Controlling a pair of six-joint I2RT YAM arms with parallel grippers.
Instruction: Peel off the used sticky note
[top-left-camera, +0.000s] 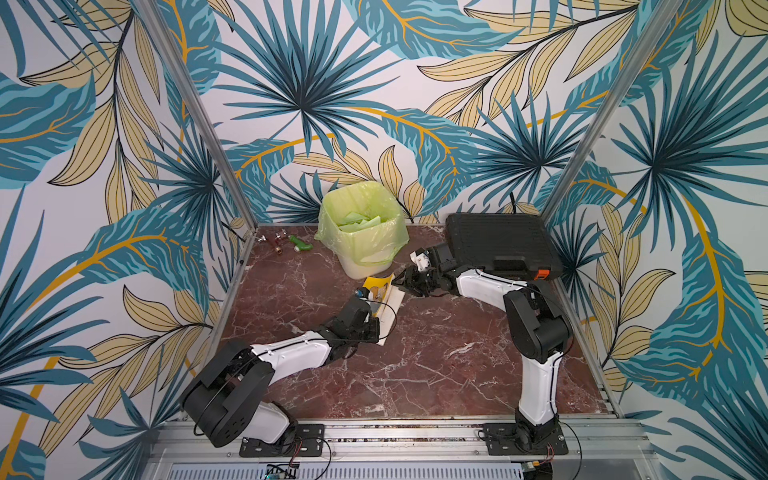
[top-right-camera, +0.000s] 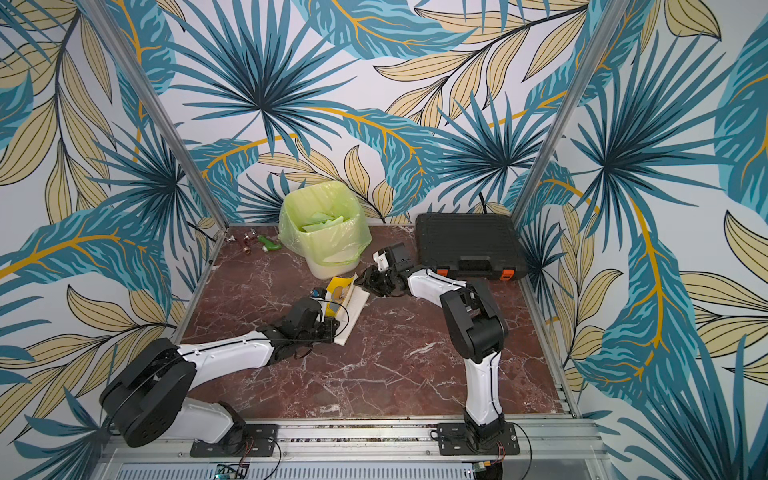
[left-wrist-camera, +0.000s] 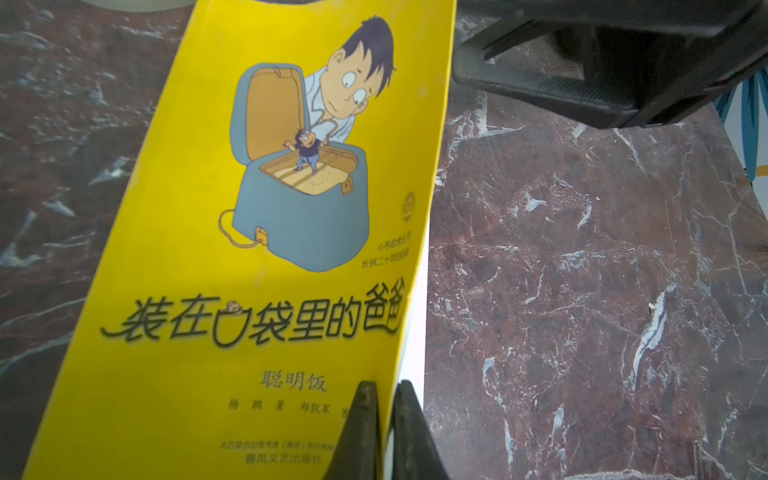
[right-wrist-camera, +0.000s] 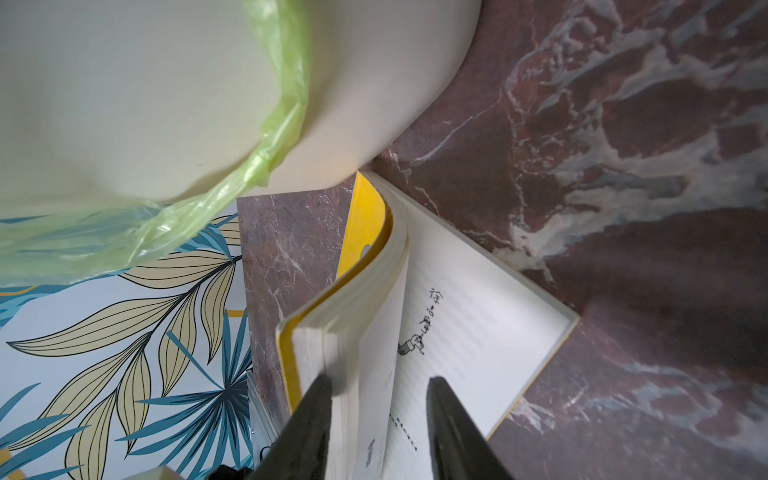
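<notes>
A yellow paperback book lies opened on the table; in the right wrist view its inner white page (right-wrist-camera: 480, 320) with handwriting shows, beside the curved page block. My left gripper is shut at the yellow cover's right edge, with that edge apparently between its fingertips. My right gripper stands open over the book's far end, one fingertip by the page block, the other over the white page. I cannot make out a sticky note.
A bin (top-left-camera: 364, 256) with a green liner stands just behind the book. A black case (top-left-camera: 500, 240) sits at the back right, small tools and a green object (top-left-camera: 300, 243) at the back left. The front of the table (top-left-camera: 440, 376) is clear.
</notes>
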